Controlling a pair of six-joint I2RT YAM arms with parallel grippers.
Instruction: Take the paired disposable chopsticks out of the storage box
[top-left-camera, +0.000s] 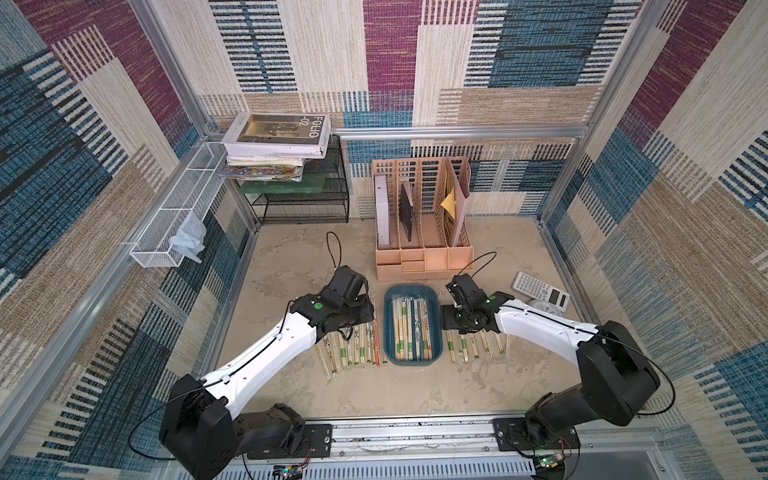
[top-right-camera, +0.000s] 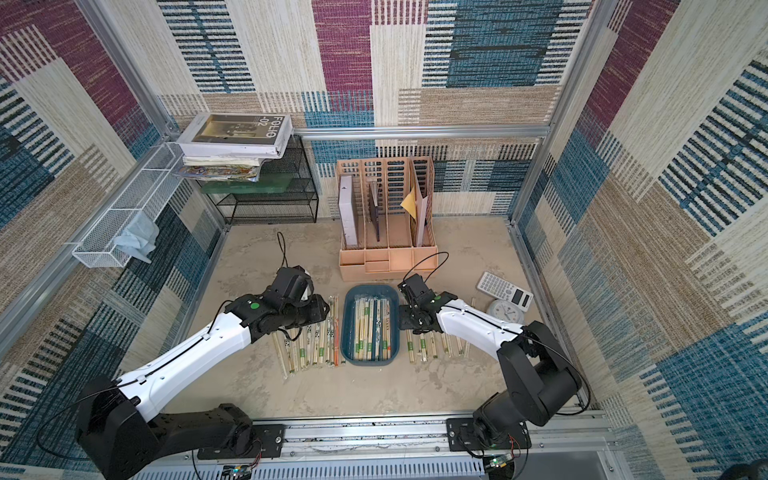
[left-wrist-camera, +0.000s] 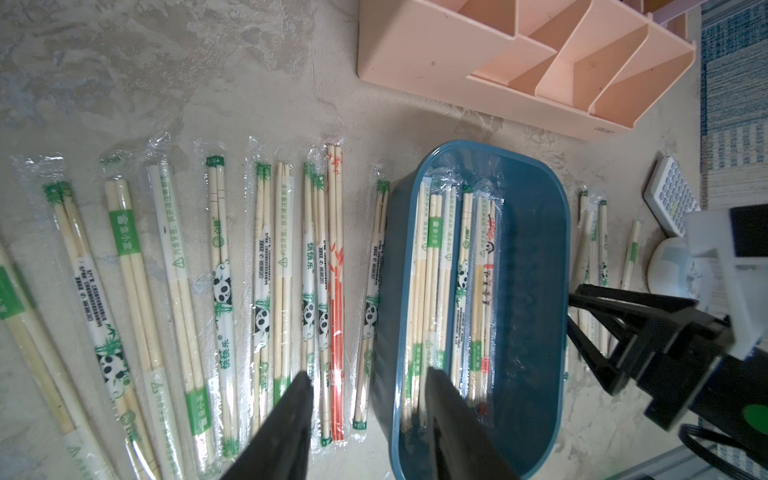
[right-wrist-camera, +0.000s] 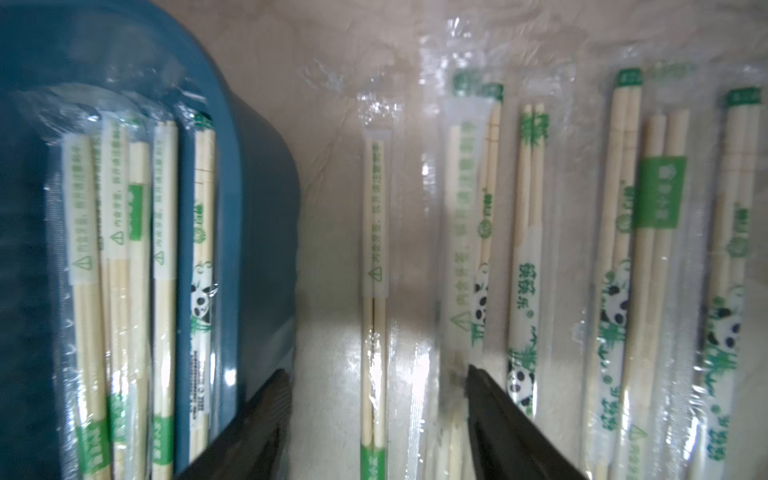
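Observation:
The blue storage box (top-left-camera: 413, 362) stands mid-table with several wrapped chopstick pairs (left-wrist-camera: 432, 264) lying in it. To its left lies a row of wrapped pairs (left-wrist-camera: 220, 280), and to its right a smaller row (right-wrist-camera: 528, 240). My left gripper hangs over the left row by the box's near left side, open, nothing held. At the box's right side my right gripper stands partly open, its left finger (right-wrist-camera: 260, 428) close against the outer wall; whether they touch I cannot tell. One wrapped pair (right-wrist-camera: 374, 240) lies on the table below its gap.
A pink desk organizer (top-left-camera: 424, 260) stands just behind the box. A calculator (top-left-camera: 541, 289) and a round white object (top-right-camera: 505, 310) lie at the right. The front of the table is clear.

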